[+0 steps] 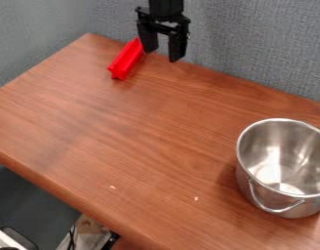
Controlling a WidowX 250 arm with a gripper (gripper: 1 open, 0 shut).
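Observation:
A red cylindrical object [125, 60] lies at an angle near the far left of the wooden table [124, 146]. My black gripper [163, 47] hangs open at the top of the view, just to the right of the red object and over its upper end, with nothing visible between its fingers. A steel pot [280, 166] with a wire handle stands at the right side of the table.
Grey padded walls [254, 54] border the back and left of the table. The middle of the table is clear. Some cables and a white item sit beyond the lower left edge.

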